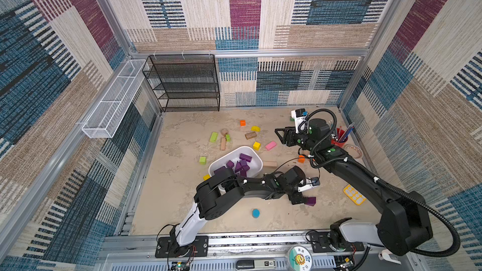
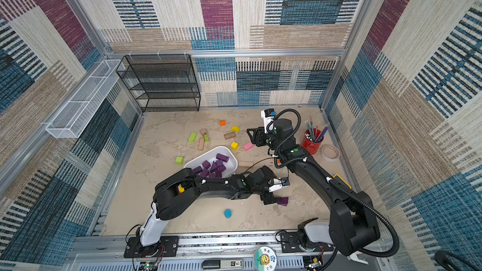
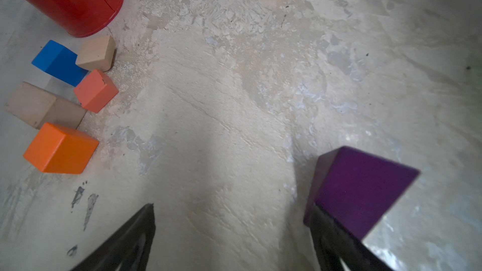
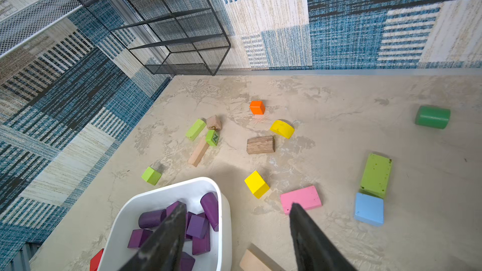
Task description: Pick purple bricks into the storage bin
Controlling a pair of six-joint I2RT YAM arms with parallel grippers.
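The white bin [image 1: 257, 163] holds several purple bricks [image 4: 197, 225]. My left gripper is low at the front right, open, with empty space between its fingertips. A lone purple brick [image 3: 366, 188] lies just beside its right-hand finger in the left wrist view, also seen in the top left view. My right gripper hangs over the back right of the table, open with nothing between its fingers, facing the bin and loose blocks.
A red cup of pens [image 2: 311, 145], a tape roll [image 2: 329, 153] and a yellow tray [image 1: 354, 194] stand at right. Coloured blocks lie scattered behind the bin; a blue cylinder [image 1: 255, 213] is at the front. A black wire rack [image 1: 181, 82] is at the back.
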